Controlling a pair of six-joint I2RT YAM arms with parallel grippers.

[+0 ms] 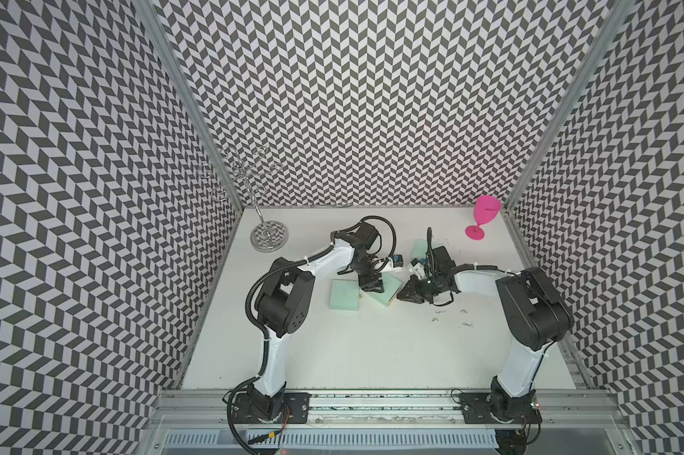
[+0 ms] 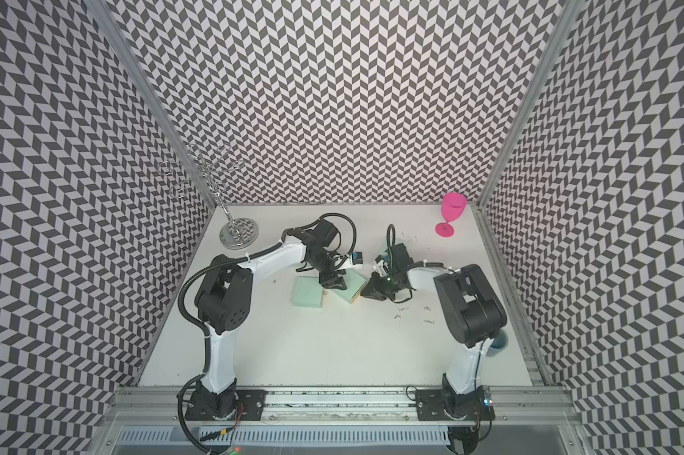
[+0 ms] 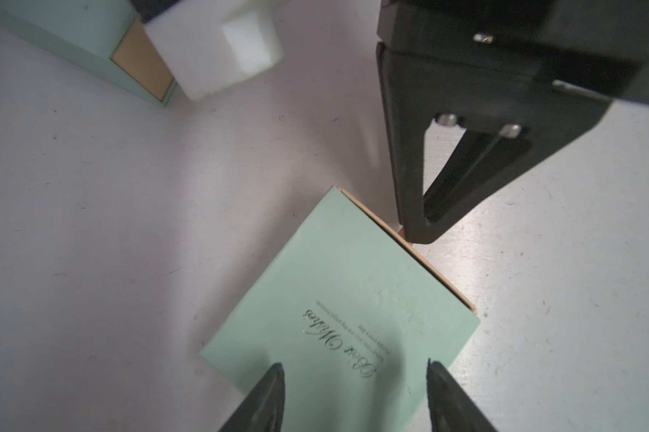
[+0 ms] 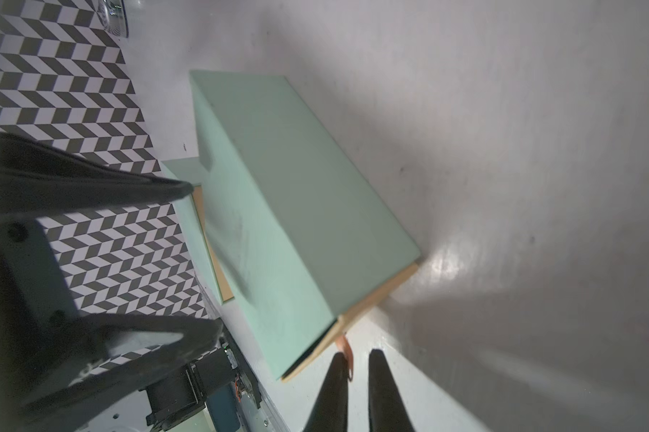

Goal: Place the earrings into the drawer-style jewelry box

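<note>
A mint-green drawer box (image 1: pixel 387 288), lettered on top, lies turned at an angle mid-table. My left gripper is part open over it, the fingertips spaced apart above the lid. The tan drawer front (image 4: pixel 378 295) faces my right gripper; only a thin strip of it shows past the sleeve. Its pull ribbon (image 4: pixel 344 352) ends beside my right fingertips, which are shut close together. Whether they pinch the ribbon I cannot tell. Several small earrings (image 1: pixel 435 319) rest on the table, right and in front of the box.
A second green box (image 1: pixel 344 295) sits just left of the first, and a third green box (image 1: pixel 419 248) stands behind my right gripper. At the back are a metal stand (image 1: pixel 269 236) and a pink goblet (image 1: pixel 475 232). The front of the table is clear except for a blue-grey cup at the right.
</note>
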